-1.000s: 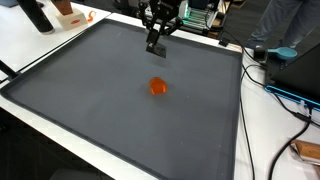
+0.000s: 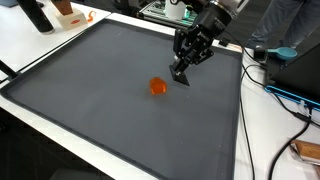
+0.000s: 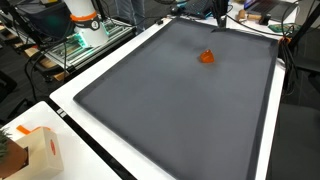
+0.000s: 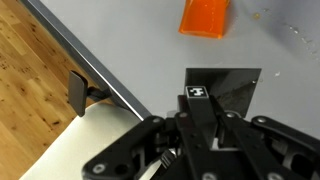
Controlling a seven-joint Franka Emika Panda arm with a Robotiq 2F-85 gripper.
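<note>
My gripper [image 2: 181, 60] is shut on a flat, dark, squarish piece [image 2: 179, 74], which hangs tilted below the fingers. In the wrist view the dark piece [image 4: 237, 92] spreads out beyond the closed fingertips, and its near part is hidden by the gripper. An orange object [image 2: 158, 86] lies on the grey tabletop, a little to the left of the held piece in exterior view 1. The wrist view shows the orange object [image 4: 205, 17] at its top edge, apart from the dark piece. How high the piece hangs is hard to tell.
The grey tabletop [image 3: 150, 100] is mostly bare, with wide free room toward the camera in exterior view 2. Cables [image 2: 285, 113] run beside the table's right edge. A white-and-orange item [image 3: 88, 22] stands outside the table at the back left.
In exterior view 1 my gripper has carried the dark piece rightward and nearer the camera, from behind the orange object to its right. The orange object has stayed put.
</note>
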